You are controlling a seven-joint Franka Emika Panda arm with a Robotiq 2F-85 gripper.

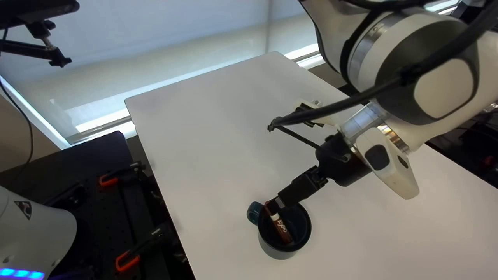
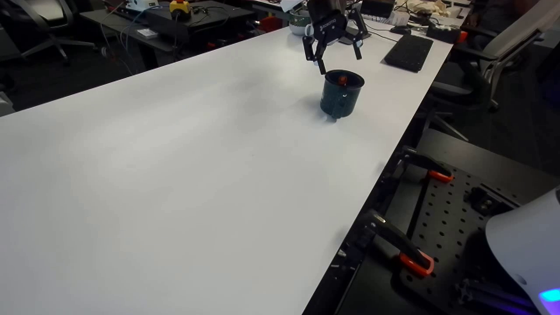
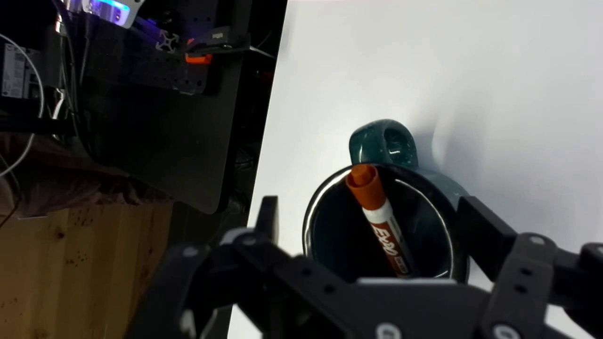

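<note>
A dark teal mug [image 1: 277, 252] stands upright on the white table, its handle [image 3: 377, 144] showing at the top in the wrist view. An Expo marker [image 3: 390, 240] with an orange-brown cap leans inside the mug, cap end against the rim near the handle. In exterior view 2 only the marker's cap [image 2: 342, 80] shows above the mug's opening. My gripper [image 2: 340, 63] is open just above and behind the mug, its fingers spread wide. In the wrist view the fingers [image 3: 489, 234] stand on either side of the mug's mouth, with the marker apart from them.
The white table [image 2: 199, 173] is mostly bare. Beyond the mug lie a black keyboard [image 2: 409, 52] and a potted plant's bowl [image 2: 299, 24]. Orange-tipped clamps [image 2: 418, 264] sit off the table's edge, beside my own arm's base [image 1: 35, 228].
</note>
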